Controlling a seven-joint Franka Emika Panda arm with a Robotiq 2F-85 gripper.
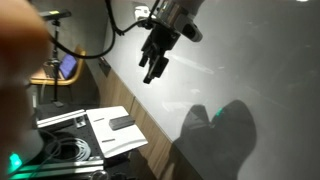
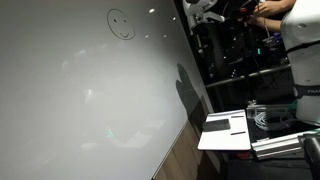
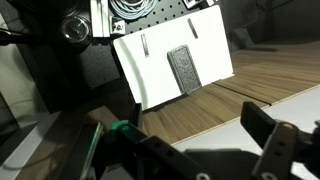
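Note:
In exterior view 1 my gripper hangs in the air, pointing down, in front of the large whiteboard. Its fingers stand apart, and nothing shows between them. Well below it, a dark, flat block like an eraser lies on a white sheet or panel. From the wrist, the same block appears beyond the wide-spread black fingers, with thin dark pen-like pieces beside it on the white panel. A smiley face is drawn on the whiteboard in exterior view 2.
Coiled cable and metal rails lie beside the white panel. A wooden strip runs between the panel and the whiteboard. In exterior view 1, a chair with a laptop stands behind at the left. Open air surrounds the gripper.

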